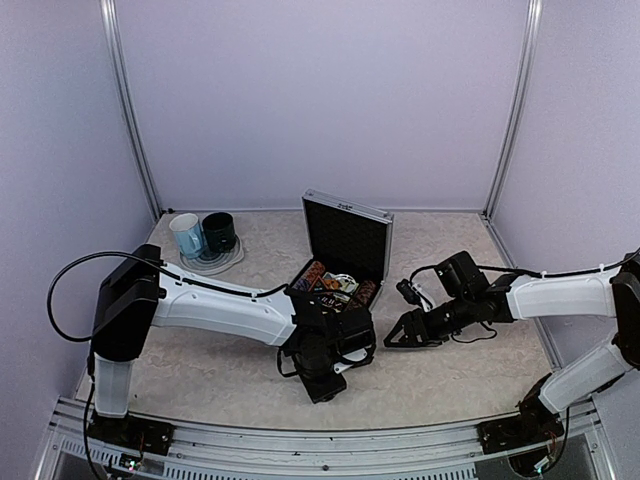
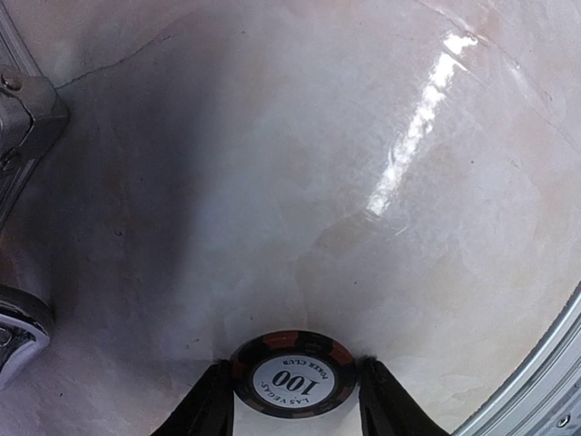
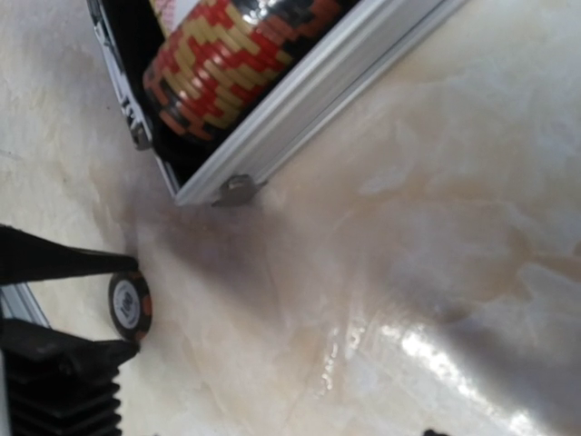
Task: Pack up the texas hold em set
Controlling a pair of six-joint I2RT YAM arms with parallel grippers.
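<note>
A dark poker chip point(image 2: 292, 374) marked 100 sits between the fingertips of my left gripper, a tip close against its rim on either side. Whether they grip it firmly or merely flank it is unclear. From the right wrist view, the same chip point(image 3: 130, 306) shows between the left fingers, low over the table. The open silver case point(image 1: 348, 232) holds chip stacks point(image 3: 213, 68) in red, tan and black; the left arm partly covers it. To the case's right, my right gripper point(image 1: 405, 335) is open and empty, low over the table.
A light blue mug point(image 1: 186, 235) and a black mug point(image 1: 219, 232) stand by a clear coiled item point(image 1: 212, 262) at the back left. Bare table lies along the front and right. The case's raised lid point(image 1: 345, 240) stands behind its contents.
</note>
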